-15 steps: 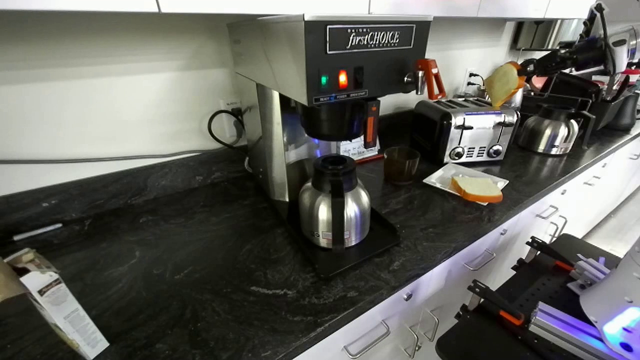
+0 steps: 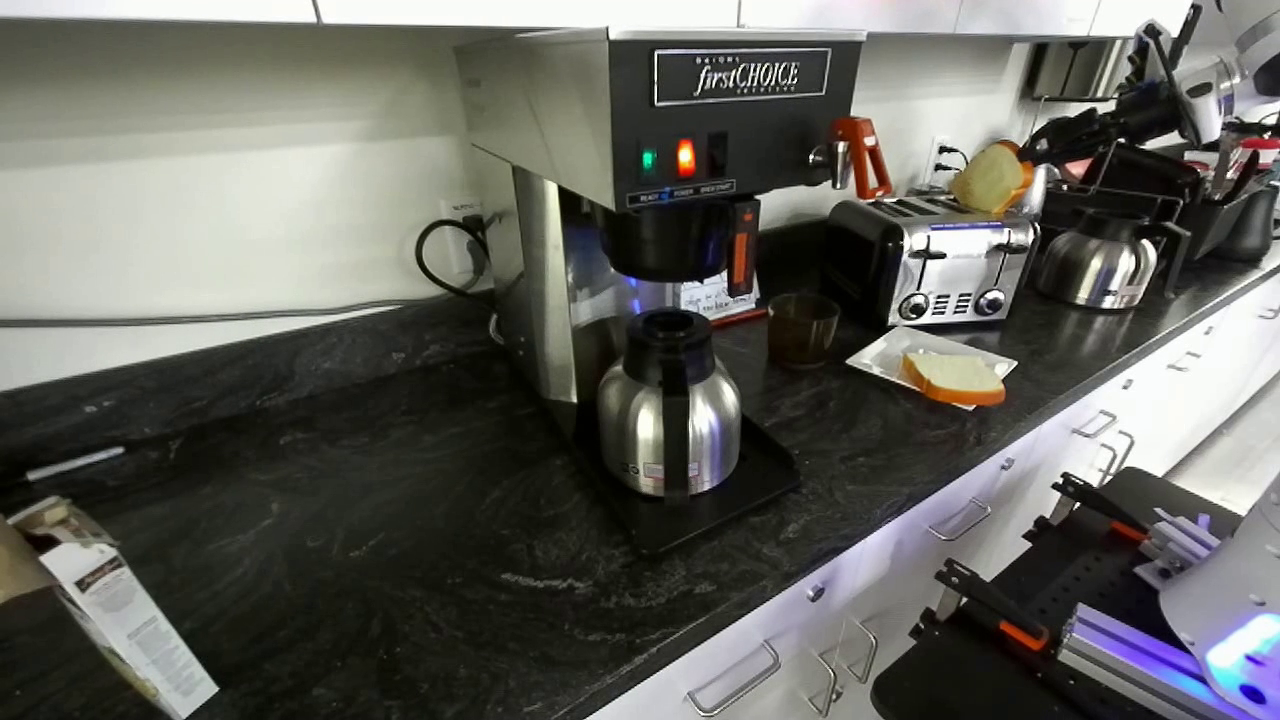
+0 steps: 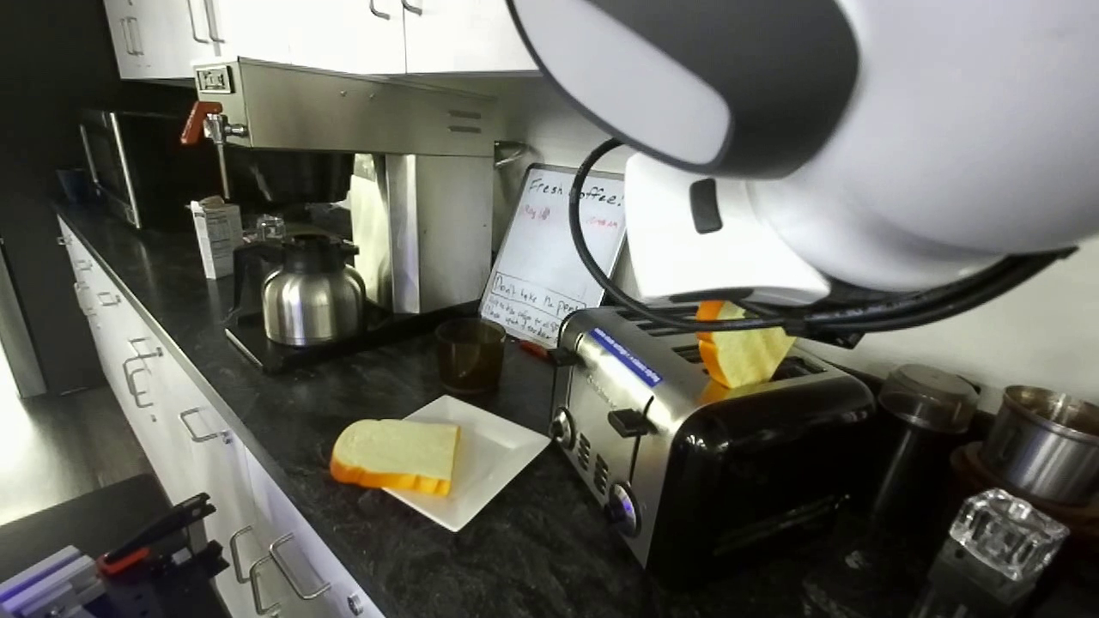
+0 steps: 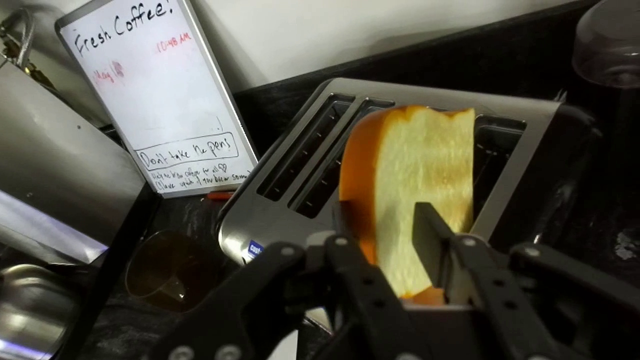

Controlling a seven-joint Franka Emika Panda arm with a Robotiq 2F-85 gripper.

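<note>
A slice of bread (image 4: 429,174) with an orange-brown crust stands tilted over the toaster's right-hand slots in the wrist view. The silver toaster (image 3: 618,355) sits on the counter. In exterior view 2 the upper slice (image 3: 747,350) appears with its lower edge at a slot; how deep it reaches is unclear. My gripper has its fingers (image 4: 427,231) on either side of the slice, and whether both press on it cannot be told. Exterior view 1 shows the gripper (image 2: 1034,146) at the slice's upper right. Another bread slice (image 3: 397,453) lies partly on a white plate (image 3: 500,448).
Left of the toaster are a brown cup (image 3: 470,355), a whiteboard (image 3: 556,247) and the coffee maker (image 2: 540,108) with a steel carafe (image 2: 672,420). Another carafe (image 2: 1094,264) and a black rack stand to the right. The near-left counter is mostly clear.
My gripper and the upper slice have shifted slightly left in exterior view 1, and the slice's tilt has changed. The plate and the slice on it have not moved.
</note>
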